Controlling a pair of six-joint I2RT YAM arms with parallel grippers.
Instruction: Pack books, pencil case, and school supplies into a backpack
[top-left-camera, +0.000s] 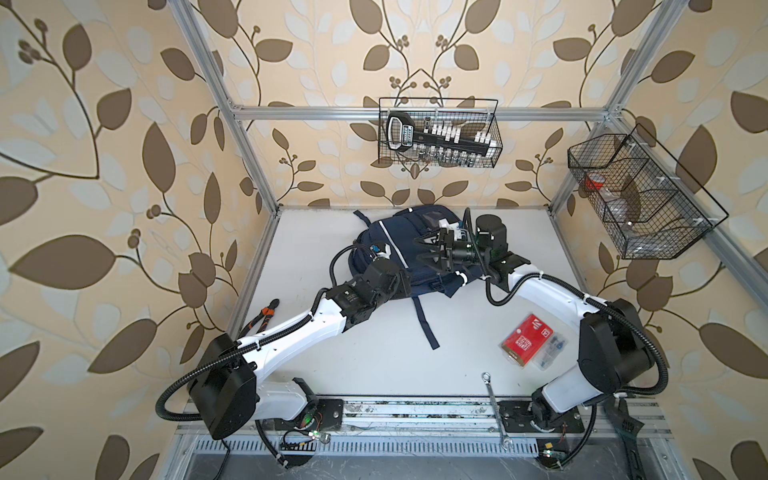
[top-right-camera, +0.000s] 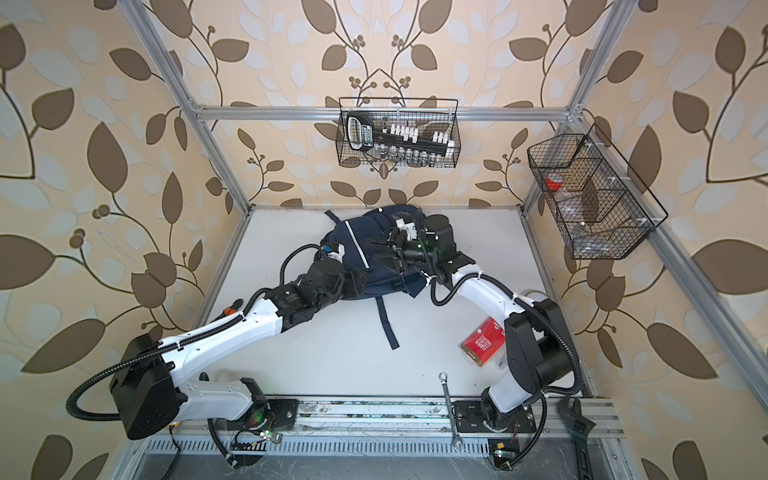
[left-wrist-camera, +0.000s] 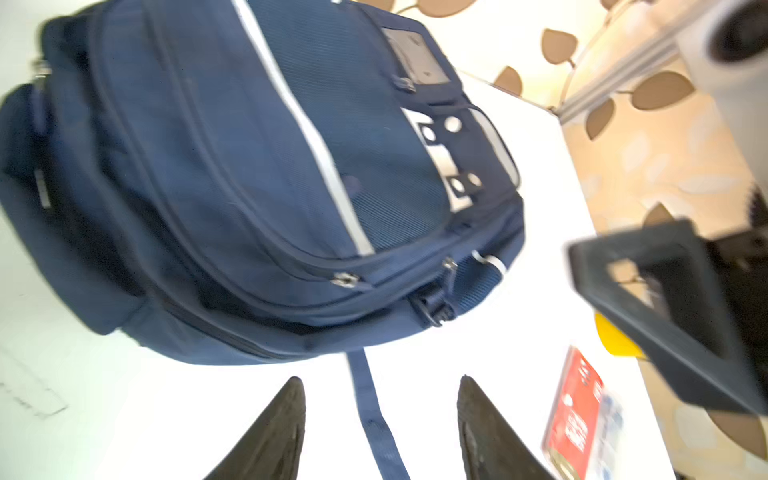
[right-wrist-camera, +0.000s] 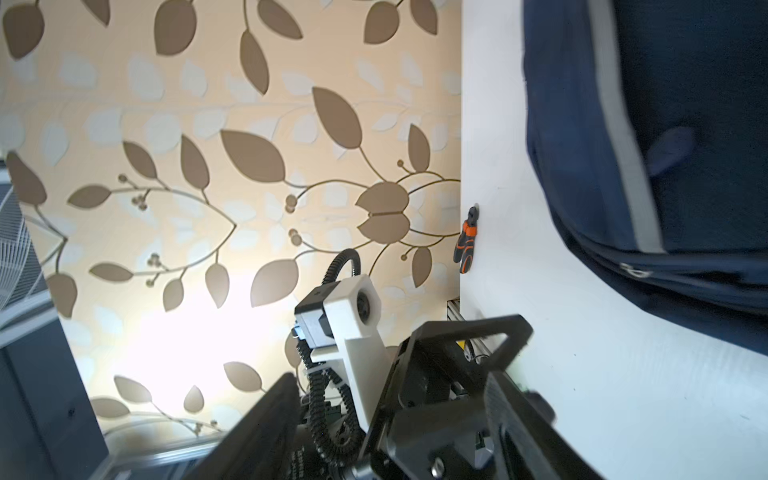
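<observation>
A dark navy backpack (left-wrist-camera: 240, 200) lies on the white table (top-left-camera: 312, 352), zippers and a strap showing, one strap trailing forward. My left gripper hangs over its front, fingers apart with nothing between them. My right gripper is raised over the backpack's right part, facing the left arm, also open and empty. A red-labelled plastic pack (top-left-camera: 528, 336) lies at the front right, beside a clear case with blue items (top-left-camera: 552, 352).
Wire baskets hang on the back wall (top-left-camera: 440, 132) and right wall (top-left-camera: 640, 200). Orange-handled pliers (right-wrist-camera: 466, 240) lie at the left edge. A wrench (top-left-camera: 492, 400) sits at the front edge. The table's front middle is clear.
</observation>
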